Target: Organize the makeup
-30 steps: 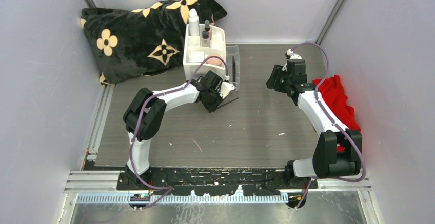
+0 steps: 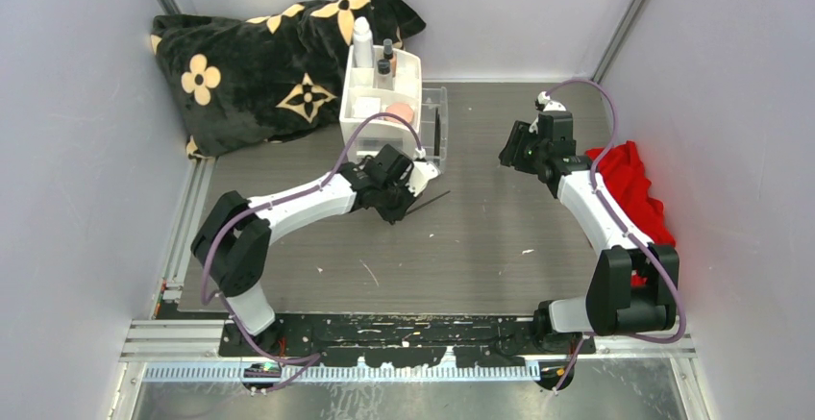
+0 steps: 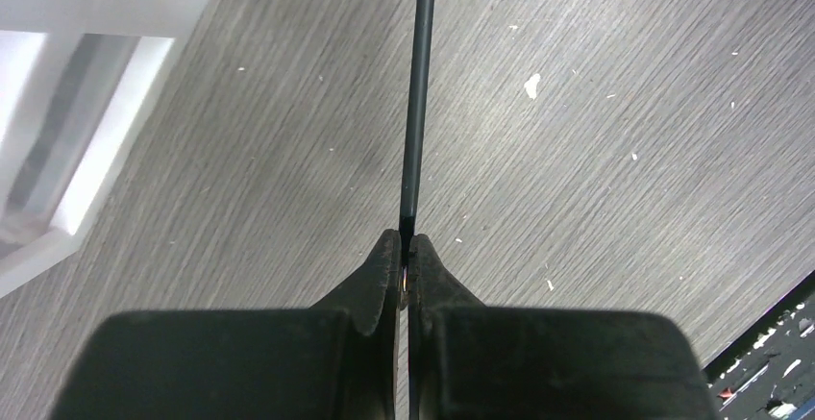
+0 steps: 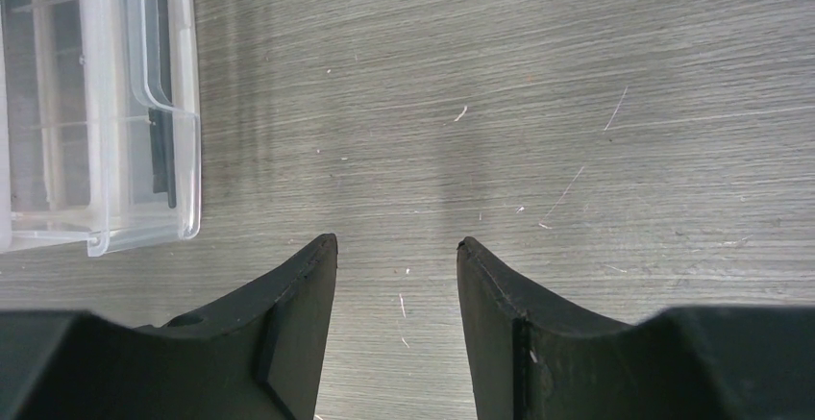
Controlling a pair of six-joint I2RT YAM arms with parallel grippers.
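A thin black makeup stick [image 3: 417, 103] sticks out from between the fingertips of my left gripper, which is shut on one end of it. From above, the stick's free end points right and slightly back. The white organizer [image 2: 384, 124] stands at the back, holding a white bottle [image 2: 362, 43], dark-capped bottles [image 2: 384, 74], a white item [image 2: 367, 107] and a pink round item [image 2: 400, 112]. Its clear drawer [image 2: 434, 103] is pulled out to the right, with a dark slim item [image 4: 161, 151] inside. Over bare table on the right, my right gripper is open and empty.
A dark flowered cushion [image 2: 279, 64] leans behind and left of the organizer. Red cloth [image 2: 634, 189] lies beyond the right arm. The table's middle and front [image 2: 452, 266] are clear apart from small light specks.
The left arm has swung outward to the left at its elbow. Its gripper has shifted slightly toward the front, the stick moving along. My right arm stays where it was.
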